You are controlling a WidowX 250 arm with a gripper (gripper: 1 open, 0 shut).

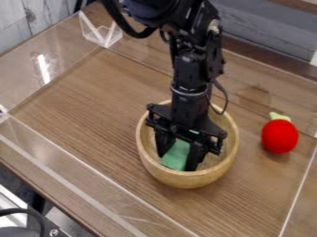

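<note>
My black gripper [183,139] reaches down from the top of the camera view into a tan wooden bowl [216,174]. A green object [176,153] sits in the bowl between the fingers, and the gripper is shut on it. The fingertips partly cover the object.
A red tomato-like object [280,137] with a pale green piece behind it lies right of the bowl. A clear plastic item [102,28] is at the upper left. The wooden table is clear to the left, and a black cable curves at the lower left.
</note>
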